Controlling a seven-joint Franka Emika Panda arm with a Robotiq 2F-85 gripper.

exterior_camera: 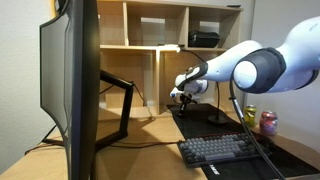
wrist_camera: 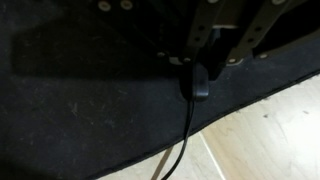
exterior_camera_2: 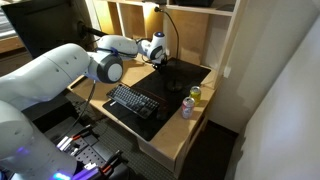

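Observation:
In the wrist view my gripper reaches down from the top edge, low over a black desk mat [wrist_camera: 80,110] near its edge. Its dark fingers are shut on a small black cable end [wrist_camera: 201,86], whose thin cord [wrist_camera: 186,140] runs down across the mat edge onto the pale wood. How far the piece sits between the fingers is hard to see in the dark. From the first exterior view, the gripper [exterior_camera: 181,101] is a small dark shape at the far end of the mat, by the shelf.
A grey keyboard [exterior_camera: 217,149] lies on the near part of the mat, with two cans [exterior_camera: 268,122] to its right. The monitor [exterior_camera: 70,80] stands at the left. Shelving [exterior_camera: 145,60] rises behind the gripper, holding a black case [exterior_camera: 204,39]. Bare wood [exterior_camera_2: 185,128] shows beside the mat.

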